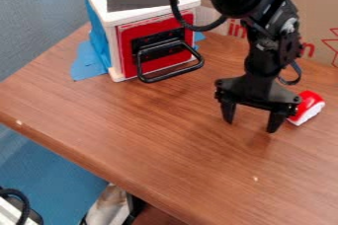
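Observation:
My black gripper hangs low over the wooden table, its two fingers spread open with nothing visible between them. Just right of it a red and white can lies on its side. At the back left stands a white box with a red front, a black wire handle and blue sides.
Blue paper lies beside the box. A cardboard backdrop with red print stands at the back right. The table's left edge drops to a blue floor. The table's middle and front are clear.

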